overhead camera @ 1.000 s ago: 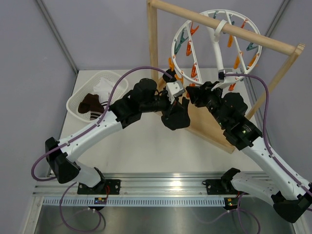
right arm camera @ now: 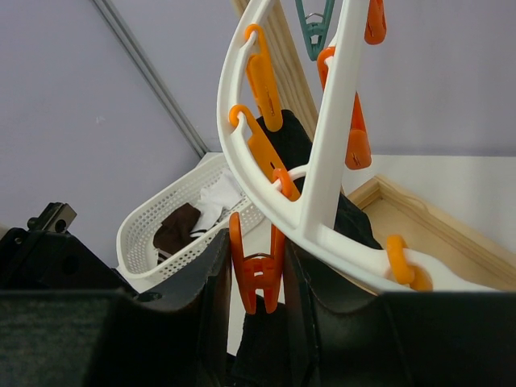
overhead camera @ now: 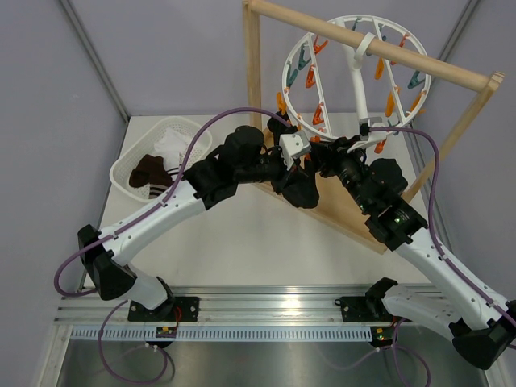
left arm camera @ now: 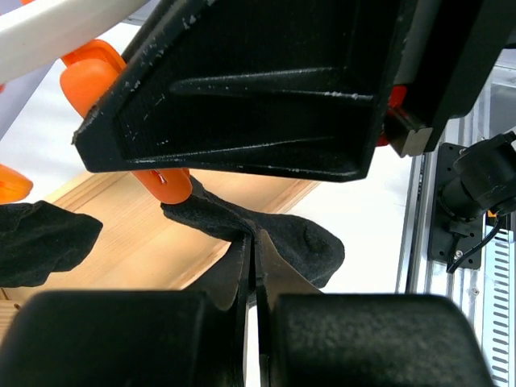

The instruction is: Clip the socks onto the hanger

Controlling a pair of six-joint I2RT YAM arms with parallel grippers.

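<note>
My left gripper is shut on a black sock [left arm camera: 298,246], whose loose part hangs beyond the fingertips, below an orange clip on the hanger. My right gripper is shut on an orange-red clip on the rim of the white round hanger; in the left wrist view its dark body fills the upper middle. Another black sock [right arm camera: 355,222] hangs from the hanger behind the clips.
The wooden stand [overhead camera: 447,141] holds the hanger over the table. A white basket [overhead camera: 122,165] with brown and white socks stands at the back left. The front left of the table [overhead camera: 210,254] is clear.
The hanger and right arm have shifted very slightly left since a second ago; the left arm and its hanging sock have moved slightly right.
</note>
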